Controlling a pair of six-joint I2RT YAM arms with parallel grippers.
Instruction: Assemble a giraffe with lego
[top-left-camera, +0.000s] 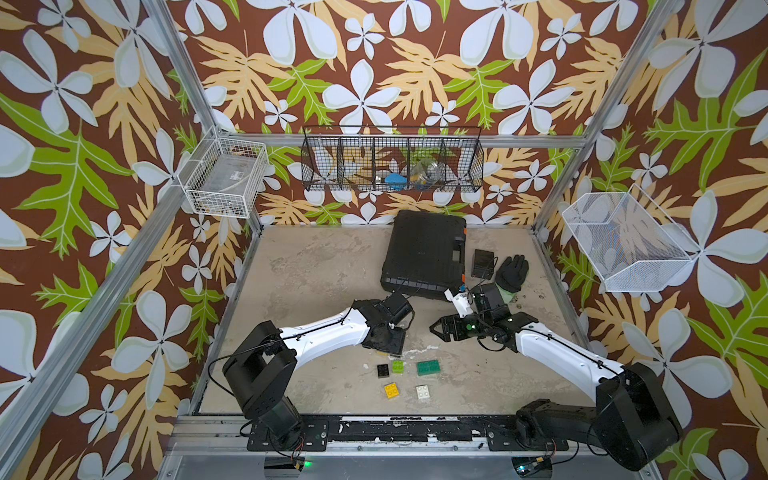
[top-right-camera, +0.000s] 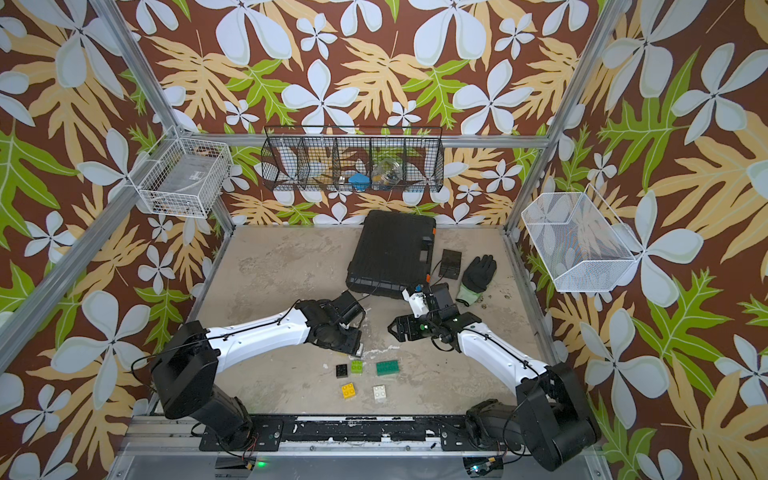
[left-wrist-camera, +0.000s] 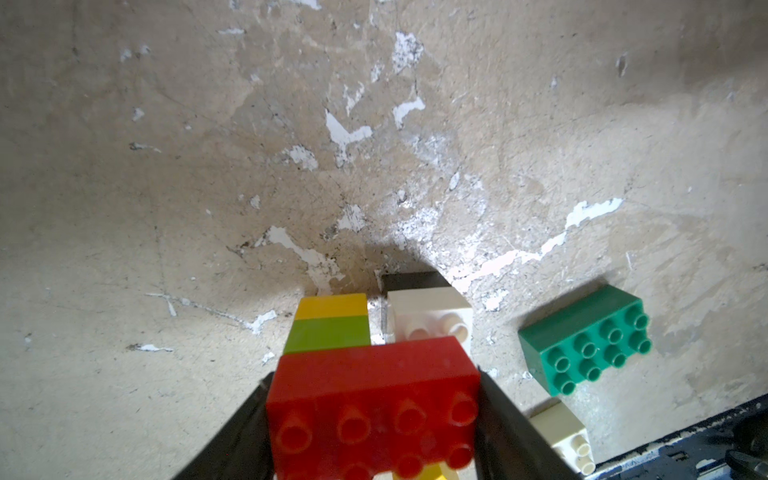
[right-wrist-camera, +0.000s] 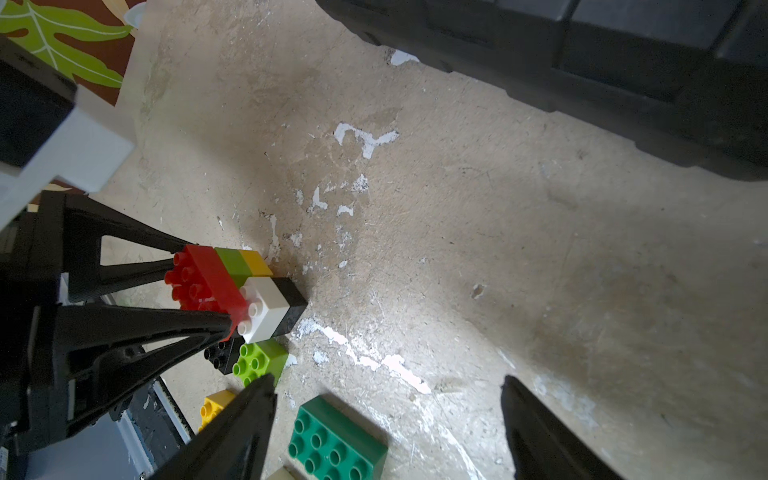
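A red brick (left-wrist-camera: 372, 376) is between the fingers of my left gripper, shut on its sides. Beneath one end are a lime brick (left-wrist-camera: 329, 333) and a yellow brick (left-wrist-camera: 332, 306), stacked. Right beside them, a white brick (right-wrist-camera: 265, 308) sits on a black brick (right-wrist-camera: 289, 305). The red brick's other end reaches over the white one; whether they touch cannot be told. Apart from the stack, my right gripper stands open to its right, nothing between its fingers.
Loose on the table lie a green brick (top-left-camera: 429, 367), a second lime brick (top-left-camera: 397, 366), a second black brick (top-left-camera: 383, 371), a second yellow brick (top-left-camera: 391, 390) and a second white brick (top-left-camera: 422, 392). A black case (top-left-camera: 424, 252) and a glove (top-left-camera: 512, 273) lie behind.
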